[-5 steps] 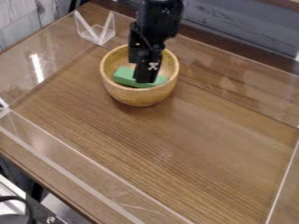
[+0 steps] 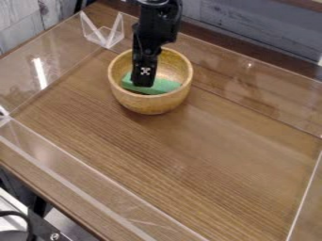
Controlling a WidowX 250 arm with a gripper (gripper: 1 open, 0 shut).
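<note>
My black gripper (image 2: 143, 70) points down into a wooden bowl (image 2: 169, 103) in the upper middle of the camera view, its fingers open. A green object (image 2: 156, 87) lies in the bowl just below and around the fingertips, partly hidden behind them.
A clear plastic item (image 2: 104, 30) stands at the upper left of the wooden table. The right side and front of the table are clear. A black cable (image 2: 13, 216) shows at the lower left corner.
My gripper has moved slightly left within the bowl. The green object appears shifted a little in the bowl.
</note>
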